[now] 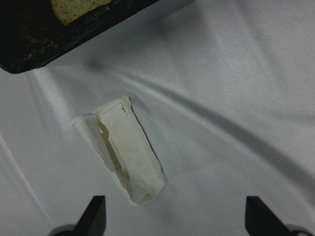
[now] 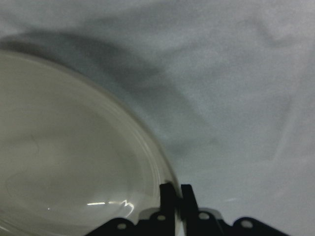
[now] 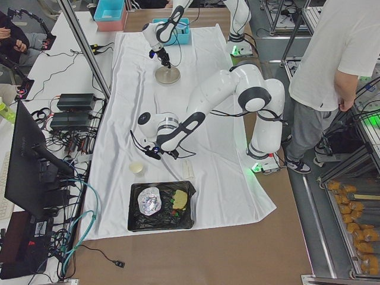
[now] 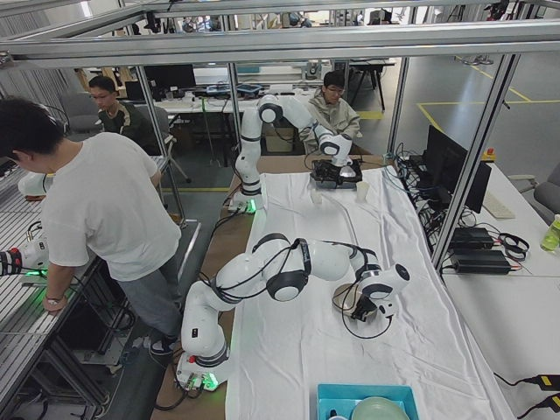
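Note:
My left gripper (image 3: 163,153) hangs over the cloth, its fingers apart at the lower edge of the left wrist view with nothing between them. Beneath it lies a crushed white paper cup (image 1: 129,152), beside a black tray (image 3: 160,223) holding a foil-wrapped item (image 3: 149,200) and a flat yellowish food piece (image 3: 180,199). A pale cup (image 3: 136,167) stands near the tray. At the far end my right gripper is shut on the rim of a pale round plate (image 2: 83,137).
A blue bin (image 4: 365,394) with a green plate stands beyond the right arm. A monitor (image 3: 32,166) and cables line one side. A person (image 4: 114,219) stands beside the table. The middle of the cloth is mostly clear.

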